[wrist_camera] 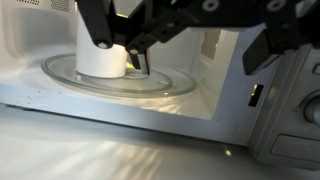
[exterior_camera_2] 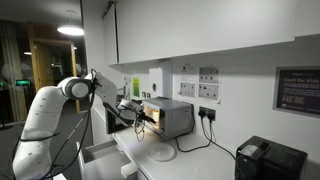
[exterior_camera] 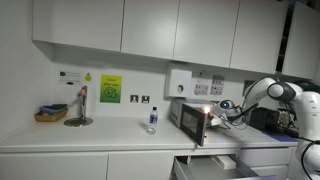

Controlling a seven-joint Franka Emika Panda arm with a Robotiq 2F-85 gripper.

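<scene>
The microwave [exterior_camera_2: 178, 120] stands on the counter with its door [exterior_camera: 192, 122] swung open and its inside lit. In the wrist view a white cup-like container [wrist_camera: 100, 58] sits on the round glass turntable [wrist_camera: 150, 88], its upper part hidden behind my dark fingers. My gripper is open at the microwave's mouth, its fingers spread. Nothing shows held between them. A narrow dark upright piece beside the white container is too unclear to name.
The microwave's control panel [wrist_camera: 295, 115] borders the opening on the right. A white plate [exterior_camera_2: 161, 152] lies on the counter beside the microwave, and a black toaster-like appliance [exterior_camera_2: 268, 160] stands farther along. An open drawer [exterior_camera: 215, 168] juts out below. A bottle [exterior_camera: 153, 121] stands left of the microwave.
</scene>
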